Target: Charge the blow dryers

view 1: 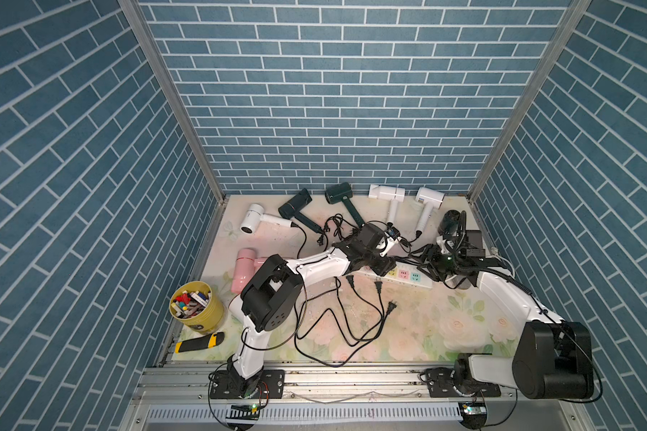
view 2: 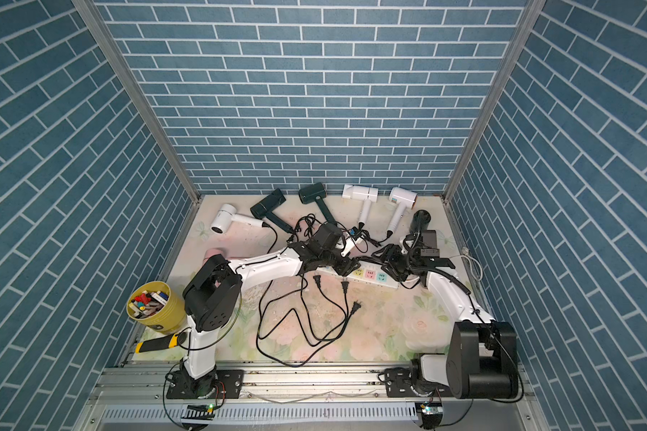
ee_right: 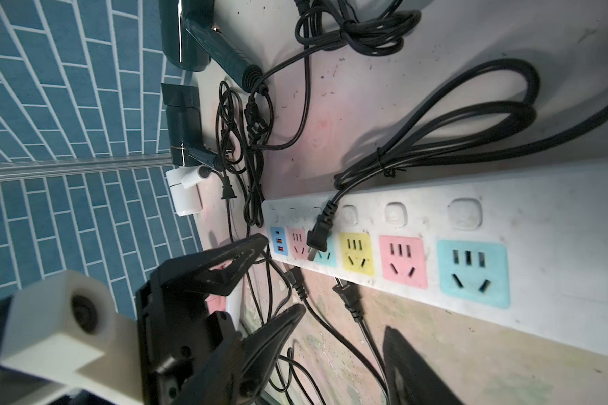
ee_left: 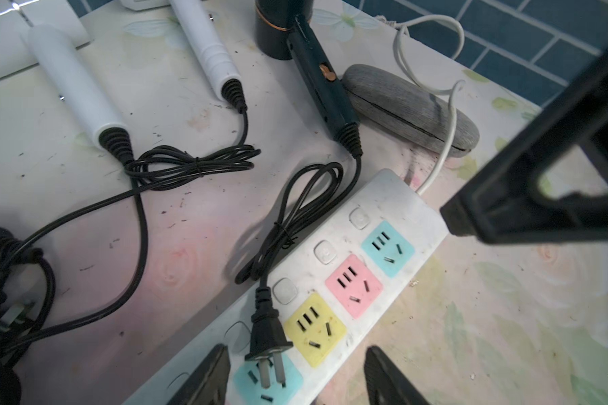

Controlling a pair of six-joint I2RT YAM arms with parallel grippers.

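A white power strip (ee_right: 560,222) with coloured sockets lies mid-table; a black plug (ee_left: 267,337) rests across it. Both grippers hover over the strip: my left gripper is open by that plug, and my right gripper is part open, nothing seen between its fingertips. More plugs (ee_right: 348,297) lie along the front edge, their cables looping forward. White dryers (view 1: 388,194), dark green dryers (view 1: 338,192) and a pink dryer (view 1: 243,269) lie around the back and left.
A yellow bucket of markers (view 1: 194,312) and a black-and-yellow tool (view 1: 197,342) stand at the front left. A grey case (ee_left: 405,108) lies beside the strip's right end. The front right of the table is clear.
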